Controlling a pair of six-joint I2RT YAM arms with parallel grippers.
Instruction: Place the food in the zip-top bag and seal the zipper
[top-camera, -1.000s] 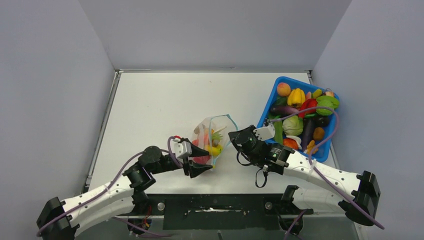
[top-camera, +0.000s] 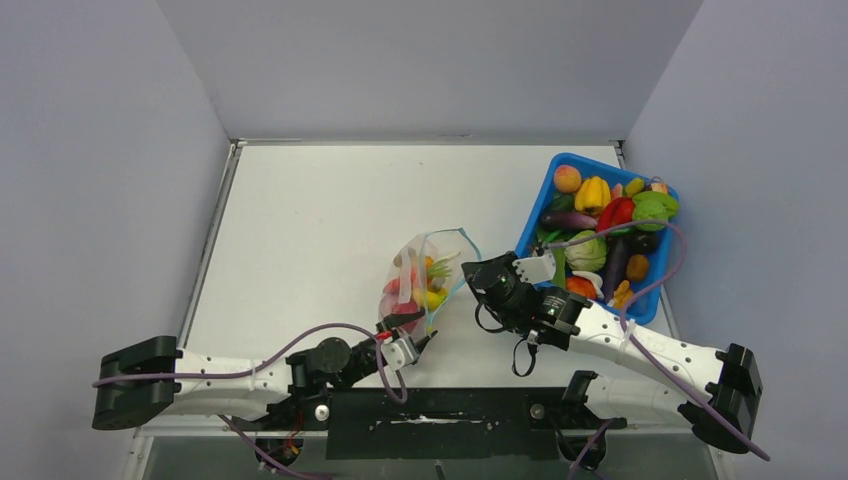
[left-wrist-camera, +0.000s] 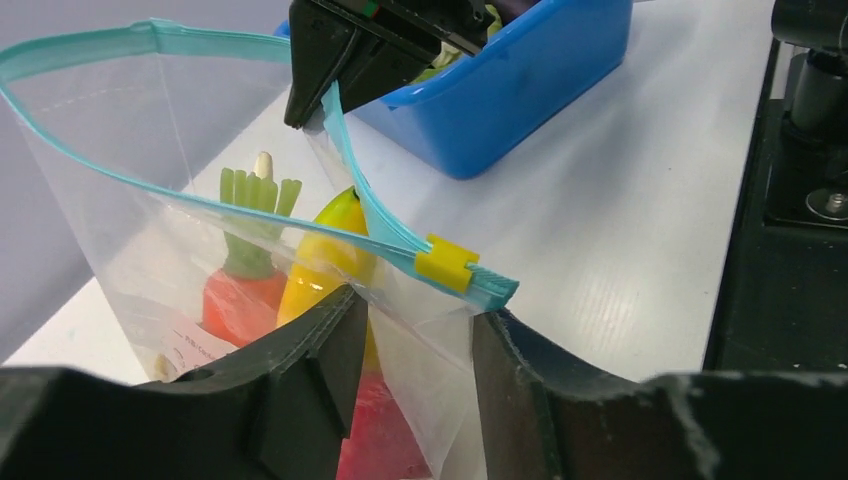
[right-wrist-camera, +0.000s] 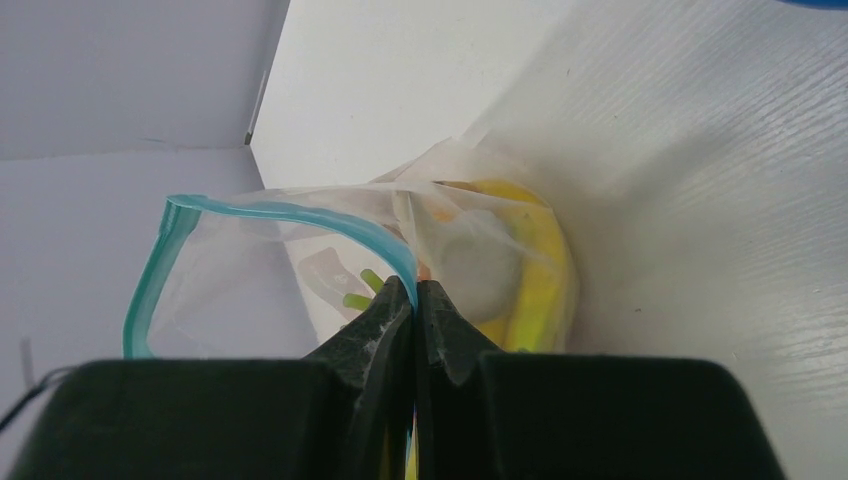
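Observation:
The clear zip bag (top-camera: 405, 275) stands at mid-front, holding a yellow item (left-wrist-camera: 315, 270), a carrot with green top (left-wrist-camera: 243, 300) and red food. Its teal zipper (left-wrist-camera: 200, 205) runs round the gaping mouth, with a yellow slider (left-wrist-camera: 447, 262) at the near corner. My left gripper is part open just below the slider, fingers either side of that corner's plastic. My right gripper is shut on the bag's rim at the other side.
A blue bin (top-camera: 540, 205) of vegetables stands at the right. The table (top-camera: 310, 210) is clear at the back and left. Black plates line the front edge.
My left gripper has swung from the bag's left to its near corner, coming from the front. My right gripper has barely moved.

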